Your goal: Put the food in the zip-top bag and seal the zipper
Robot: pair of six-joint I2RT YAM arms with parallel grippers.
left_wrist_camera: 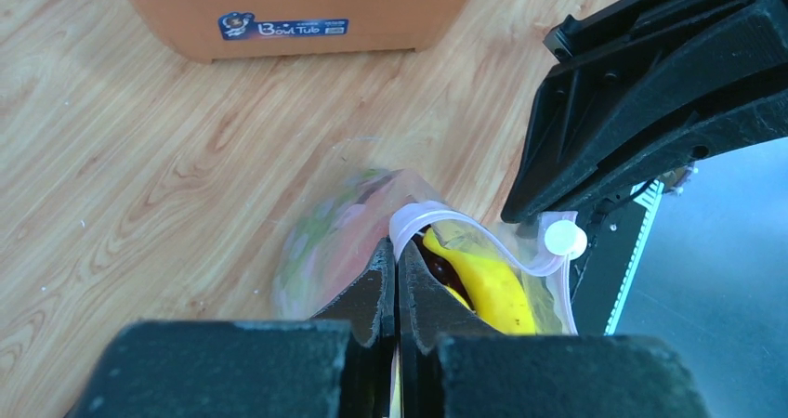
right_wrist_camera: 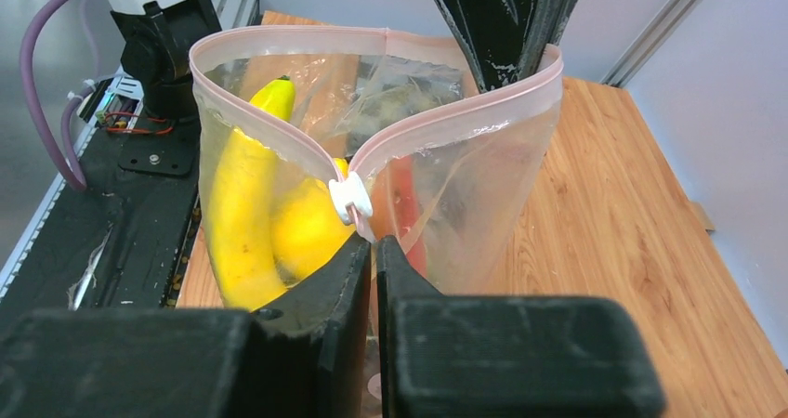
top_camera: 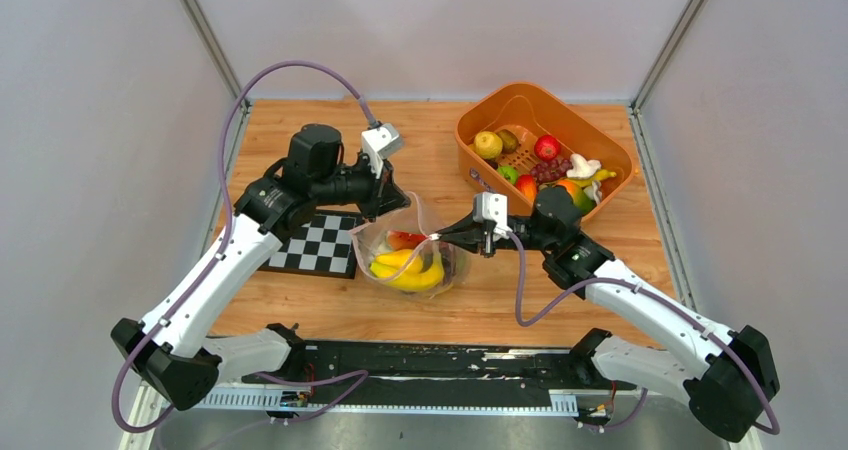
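The clear zip bag [top_camera: 400,270] stands on the wooden table holding a yellow banana, a yellow pear and a red food item [right_wrist_camera: 404,204]. My left gripper is shut on the bag's rim at its far side. My right gripper has its fingertips drawn together at the white zipper slider [right_wrist_camera: 349,195], just below it on the bag's edge; in the top view it reaches in from the right. The bag's mouth is open above the food.
An orange tub [top_camera: 545,110] of assorted food sits at the back right. A checkered board [top_camera: 310,245] lies left of the bag. Bare table [top_camera: 500,310] shows in front and to the right.
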